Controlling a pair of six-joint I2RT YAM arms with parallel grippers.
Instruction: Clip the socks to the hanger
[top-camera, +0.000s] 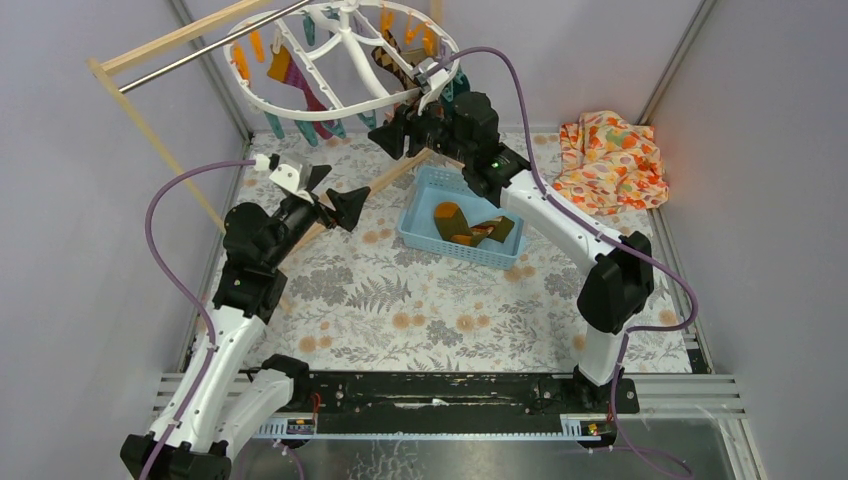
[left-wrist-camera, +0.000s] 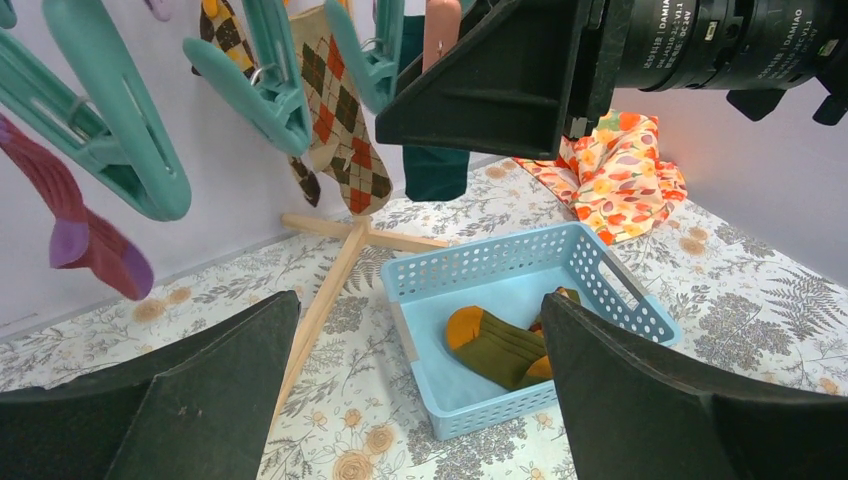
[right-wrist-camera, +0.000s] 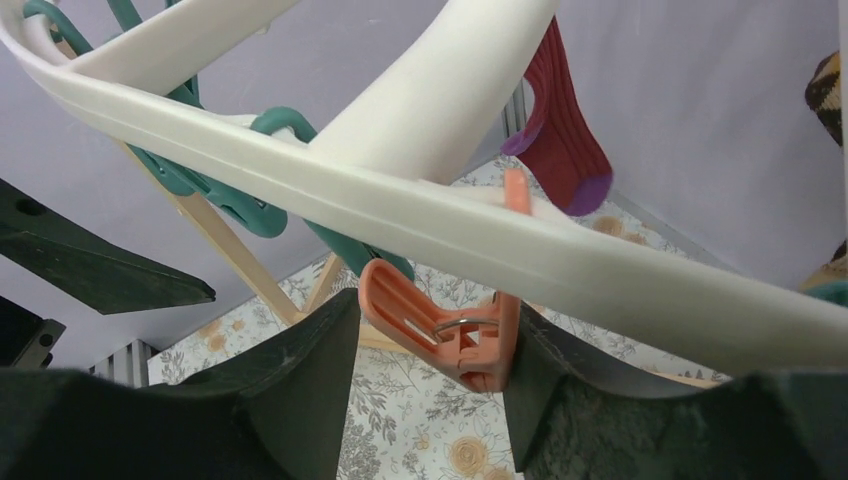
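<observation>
A white round hanger (top-camera: 300, 112) with teal and orange clips carries several socks, among them a purple one (left-wrist-camera: 100, 240) and an argyle one (left-wrist-camera: 345, 130). My right gripper (top-camera: 395, 135) is at the rim; in its wrist view a salmon clip (right-wrist-camera: 480, 365) sits between the partly spread fingers, and whether they grip it is unclear. My left gripper (top-camera: 340, 200) stands open below the hanger, nothing between its fingers. Olive-and-orange socks (top-camera: 450, 220) lie in the blue basket (top-camera: 420, 240).
An orange floral cloth (top-camera: 610, 165) lies at the back right. A wooden stand (left-wrist-camera: 335, 290) crosses the table left of the basket. The front middle of the table is clear.
</observation>
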